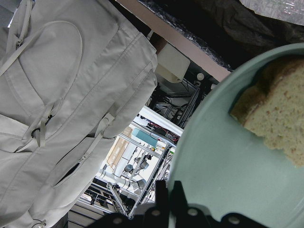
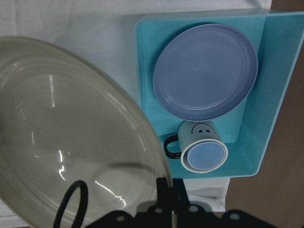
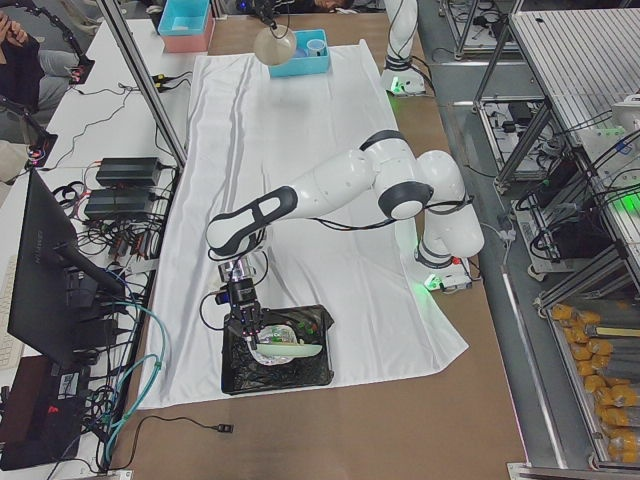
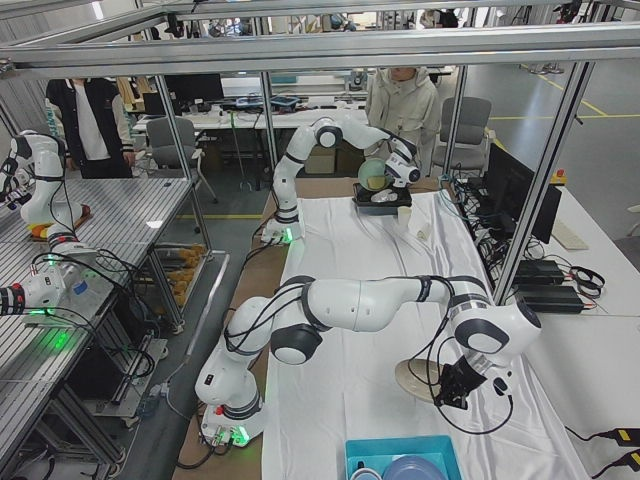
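My left gripper is shut on the rim of a pale green plate [image 1: 213, 175], tilted over a black-lined bin [image 3: 235, 370], with bread [image 1: 275, 104] on it. My right gripper is shut on the rim of a large beige plate [image 2: 71, 118], held up beside a blue bin [image 2: 266, 95]. That bin holds a purple plate [image 2: 204, 71] and a smiley mug [image 2: 199, 133] with a light blue inside.
A white cloth [image 3: 280, 140] covers the middle of the table, clear between the two bins. Monitors and electronics [image 3: 60, 290] line one side. A person in a light jacket [image 4: 400, 110] stands behind the black bin.
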